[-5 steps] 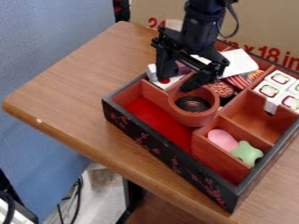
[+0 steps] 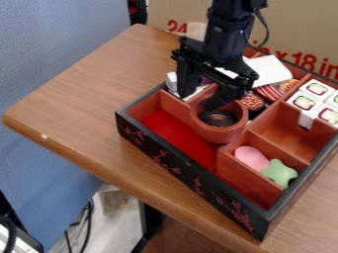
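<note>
My black gripper (image 2: 207,71) hangs over the back left of a black box (image 2: 199,183) with red compartments. It is lowered among white items (image 2: 172,84) at the box's back left; whether its fingers are shut on one cannot be told. A round red container (image 2: 218,131) with a dark inside sits just in front of and below it. Patterned discs (image 2: 271,92) and a white card (image 2: 268,69) lie behind to the right.
White boxes (image 2: 317,101) sit at the right. A pink piece (image 2: 251,156) and a pale green one (image 2: 279,172) share the front right compartment. The wooden table (image 2: 93,89) is clear to the left.
My gripper has shifted slightly down in the picture. The box and the things in its front compartments look unchanged.
</note>
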